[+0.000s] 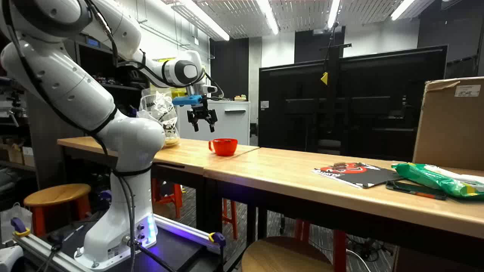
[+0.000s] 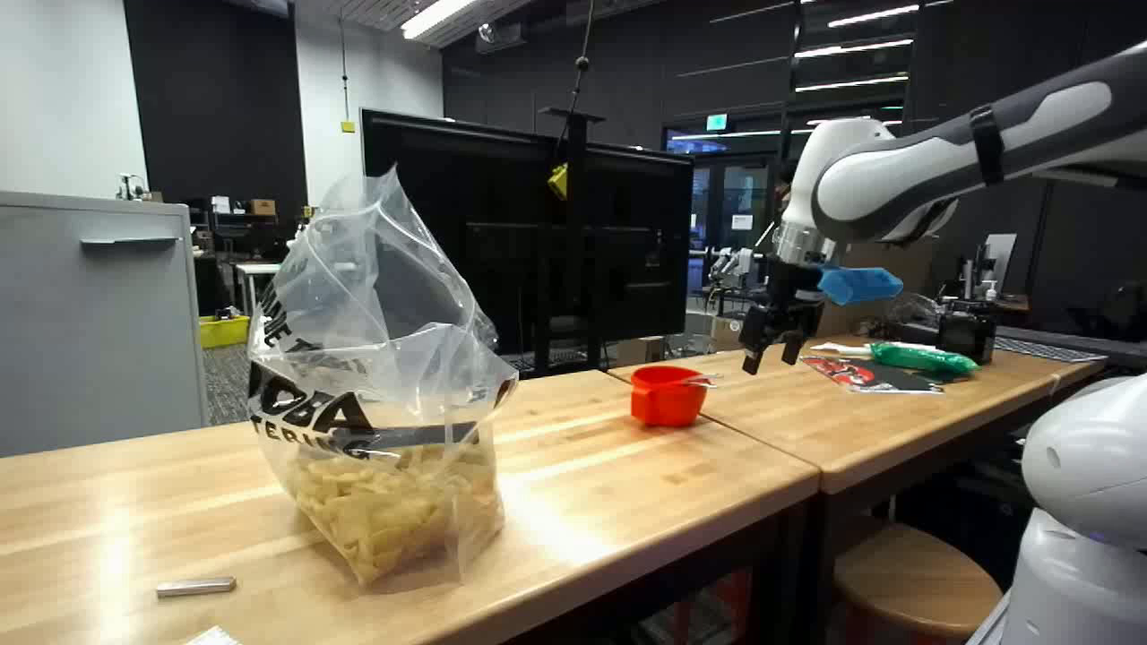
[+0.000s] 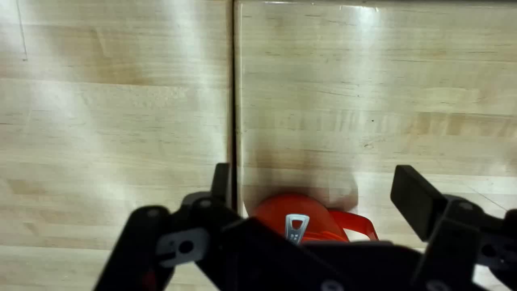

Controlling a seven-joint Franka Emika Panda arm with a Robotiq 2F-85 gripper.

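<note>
A red cup with a side handle stands upright on the wooden table; in exterior view 2 the same cup has a metal utensil handle leaning out over its rim. Above and apart from it hangs my gripper, open, with nothing between its fingers. Seen from the wrist, the gripper has its fingers spread wide. Part of the cup shows low between them, the silvery utensil end inside. The gripper's body hides the rest of the cup.
A clear bag of chips stands on the table, near a small metal bar. Farther right lie a dark printed sheet, a green packet and a cardboard box. The tabletop around the cup is clear; a seam runs beside it.
</note>
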